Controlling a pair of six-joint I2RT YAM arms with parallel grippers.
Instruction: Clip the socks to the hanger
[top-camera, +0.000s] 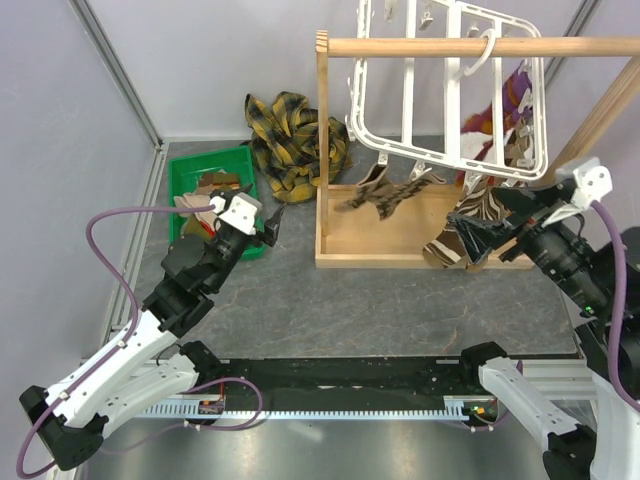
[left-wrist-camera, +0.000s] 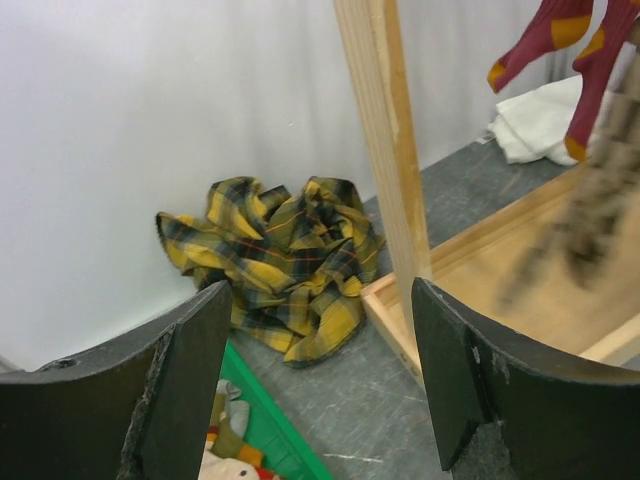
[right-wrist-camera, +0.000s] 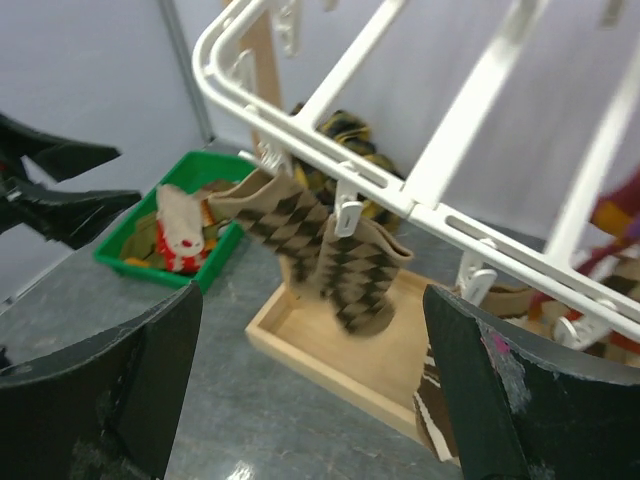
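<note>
The white hanger (top-camera: 455, 162) hangs from the wooden rail, swung at an angle, with clips along its frame. A brown checkered sock (right-wrist-camera: 345, 262) dangles from clips near its front left corner. Striped brown socks (top-camera: 447, 245) hang at the right, and maroon socks (left-wrist-camera: 560, 35) show farther back. My right gripper (top-camera: 475, 215) stands open below the hanger's front edge, in front of the striped socks, nothing held. Over the green bin (top-camera: 250, 153) my left gripper (top-camera: 263, 222) is open and empty. Several more socks (right-wrist-camera: 180, 225) lie in that bin.
The wooden stand has an upright post (top-camera: 322, 140) between my left gripper and the hanger, and a rail (top-camera: 400, 47) above. A yellow plaid cloth (top-camera: 290, 145) lies at the back. Grey floor is clear in the middle.
</note>
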